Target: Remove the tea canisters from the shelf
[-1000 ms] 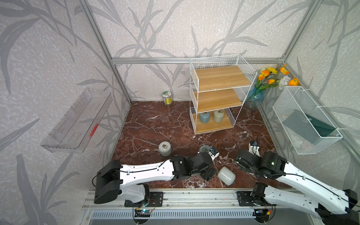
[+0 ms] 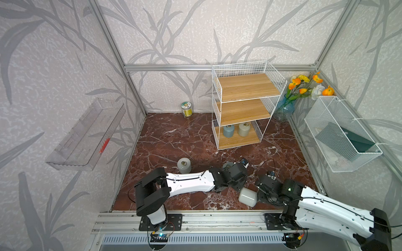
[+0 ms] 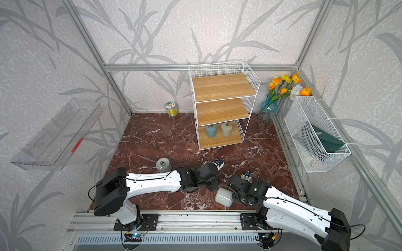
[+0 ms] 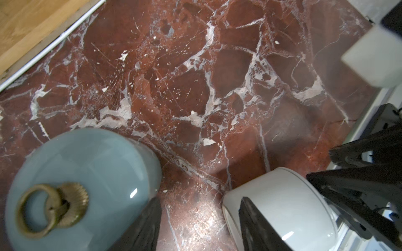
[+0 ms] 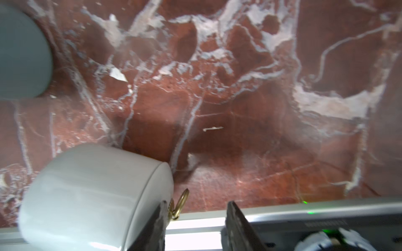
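A white canister [image 2: 247, 196] lies on its side at the front. My right gripper is at its lid end, the brass ring knob beside the left finger; what it grips is unclear. My left gripper hangs over the table, fingers apart, between a blue-grey canister [image 4: 79, 167] and the lying one. A grey canister [image 2: 184, 165] stands front left. On the bottom shelf board [image 2: 234, 141] stand a blue canister [image 2: 228, 131] and a beige canister [image 2: 244, 128].
The wire shelf stands back right, with a flower vase [image 2: 284, 108] beside it. A small can [image 2: 186, 109] is at the back. Baskets hang on both side walls. The table's back left is clear.
Both arms have shifted near the lying canister, the right gripper coming forward and left.
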